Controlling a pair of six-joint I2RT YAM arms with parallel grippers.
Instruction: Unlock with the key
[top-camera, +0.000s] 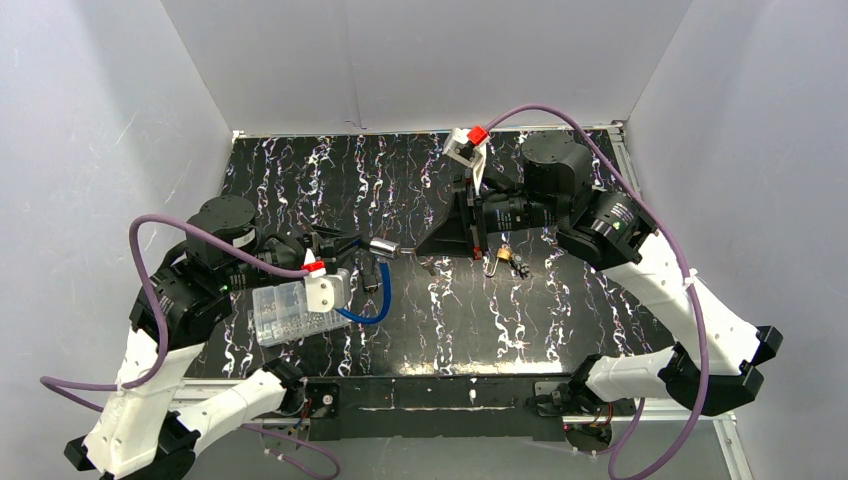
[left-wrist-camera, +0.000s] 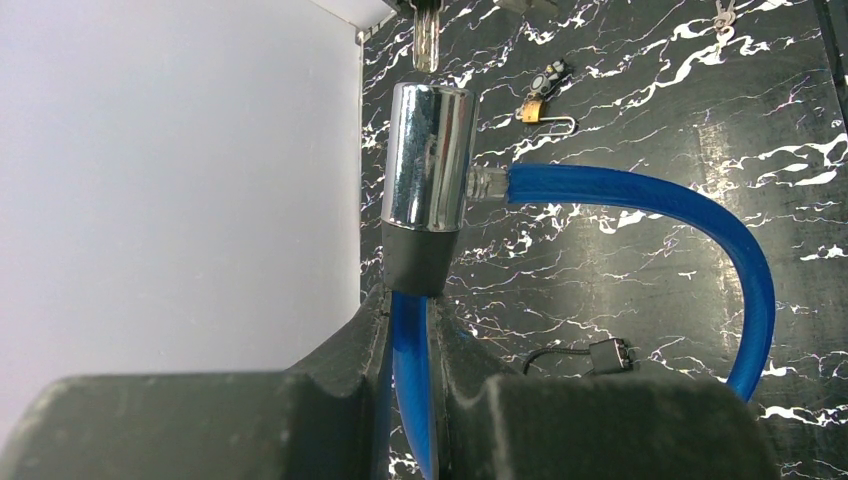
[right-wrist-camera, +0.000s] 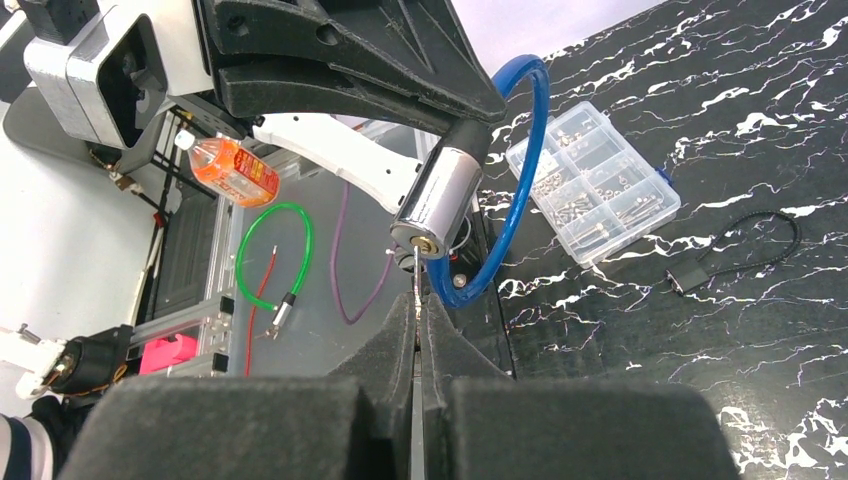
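A blue cable lock with a chrome cylinder (left-wrist-camera: 430, 155) is held by my left gripper, shut on its blue cable just behind the dark collar. The cable loops back beside the cylinder. My right gripper is shut on a thin metal key (right-wrist-camera: 418, 280) that points at the brass keyhole (right-wrist-camera: 424, 244) in the cylinder's end face. In the left wrist view a small gap shows between the key's tip (left-wrist-camera: 426, 62) and the cylinder. From the right wrist, the tip appears right by the keyhole, slightly to one side; exact contact cannot be told.
Below, a clear compartment box (top-camera: 290, 312) stands at left on the black marbled table. A dark cable lock (right-wrist-camera: 690, 275) lies near it. A brass padlock (top-camera: 503, 254) rests under the right arm. The table's front middle is clear.
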